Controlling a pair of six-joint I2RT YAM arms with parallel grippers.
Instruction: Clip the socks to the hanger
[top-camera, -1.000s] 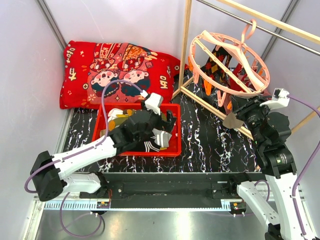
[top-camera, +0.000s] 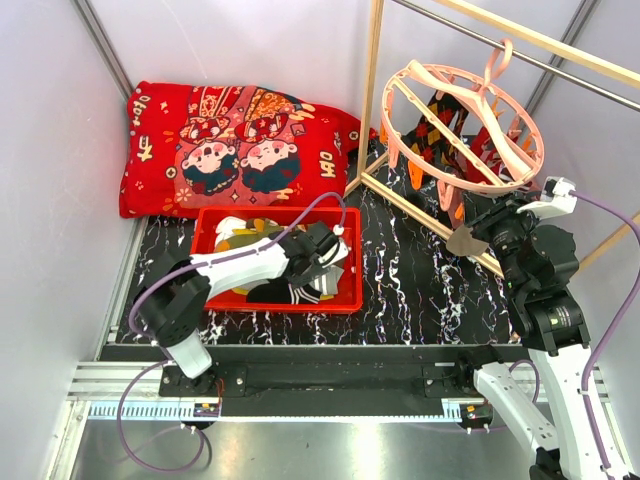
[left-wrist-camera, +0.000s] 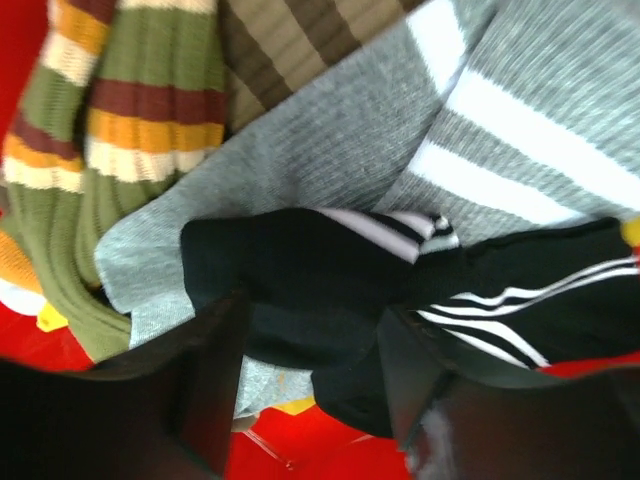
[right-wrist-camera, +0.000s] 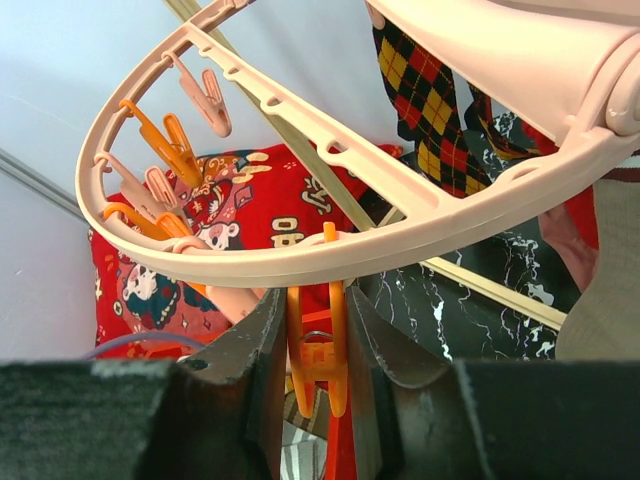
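In the left wrist view my left gripper hovers with fingers parted over a black sock (left-wrist-camera: 300, 275) with white stripes; no sock is seen gripped. Around it in the red bin (top-camera: 352, 262) lie a grey sock with white bands (left-wrist-camera: 330, 140) and a striped green sock (left-wrist-camera: 155, 130). The round pink hanger (top-camera: 537, 128) hangs from the rail. My right gripper is shut on an orange clip (right-wrist-camera: 338, 345) under the hanger's ring. Argyle socks (right-wrist-camera: 425, 110) and a grey-beige sock (right-wrist-camera: 605, 290) hang on the ring's far side.
A red patterned cushion (top-camera: 240, 150) leans at the back, behind the bin. Wooden bars (top-camera: 366, 90) and a metal rail (top-camera: 455, 24) stand around the hanger. Dark marbled surface (top-camera: 420, 290) is bare between bin and right arm.
My left arm has moved lower into the red bin, its gripper tilting down toward the socks. The hanger has shifted very slightly; the right arm stays nearly in place.
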